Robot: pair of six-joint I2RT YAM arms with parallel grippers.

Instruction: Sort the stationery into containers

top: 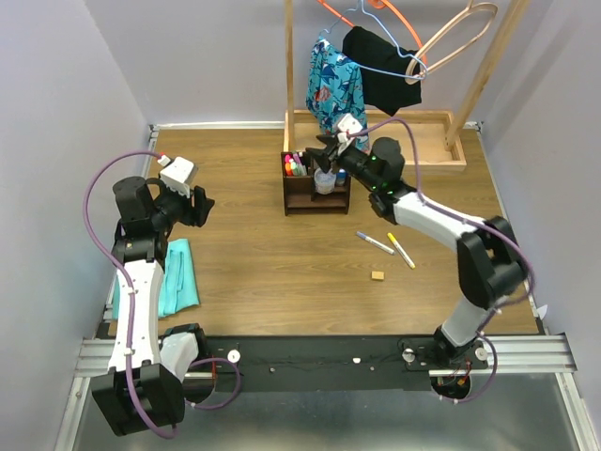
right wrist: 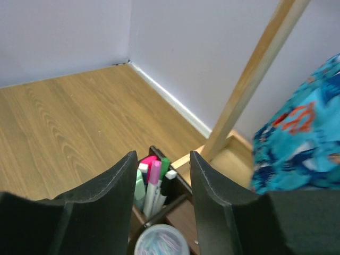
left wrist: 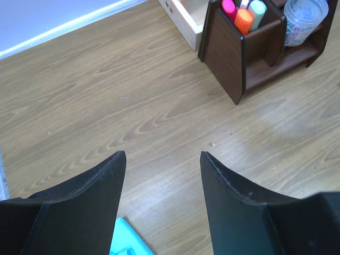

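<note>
A dark brown organizer stands at the back middle of the table, with several markers upright in its left compartment and a clear tub to their right. Above the organizer is my right gripper, open; in the right wrist view no object is held between its fingers, and the markers show beyond them. Two loose markers, one blue-and-white and one yellow-and-white, lie on the table at the right. My left gripper is open and empty over the left side of the table.
A small tan block lies near the loose markers. Folded turquoise cloth rests under the left arm. Behind the organizer stands a wooden rack with hanging clothes. The table's middle is bare.
</note>
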